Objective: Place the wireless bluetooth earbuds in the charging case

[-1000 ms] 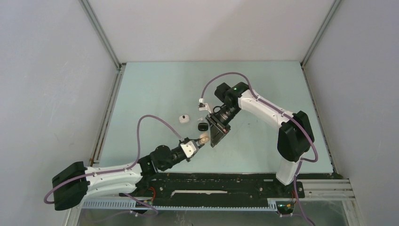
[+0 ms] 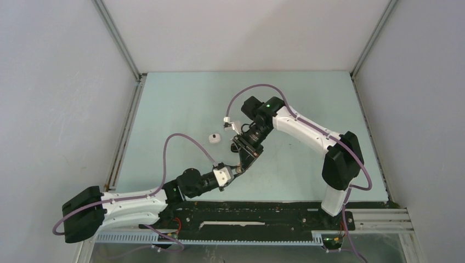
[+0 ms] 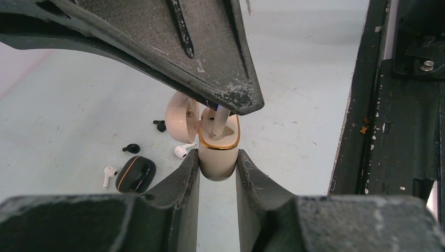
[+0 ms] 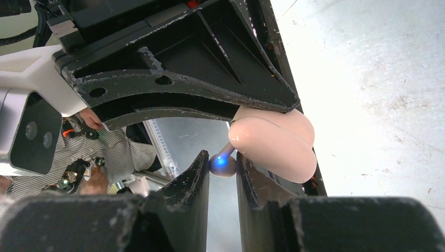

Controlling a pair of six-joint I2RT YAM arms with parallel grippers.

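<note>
My left gripper is shut on the pink charging case (image 3: 217, 160), held upright with its lid (image 3: 177, 116) raised. A pale earbud (image 3: 220, 124) stands at the case's opening, under my right gripper's dark body. In the right wrist view, the earbud's rounded end (image 4: 223, 166), with a blue light, sits between the fingertips of my right gripper; whether these grip it is unclear. The pink case (image 4: 273, 147) is just beside it. In the top view, both grippers meet near the middle front of the table.
On the table (image 2: 170, 120) lie a white case (image 2: 214, 138), a black case (image 3: 135, 174), white earbuds (image 3: 110, 171) and black earbuds (image 3: 131, 148). The back and right of the table are clear.
Over the last second my right gripper has moved left onto the case, and the left has edged slightly right. Little else differs from a second ago.
</note>
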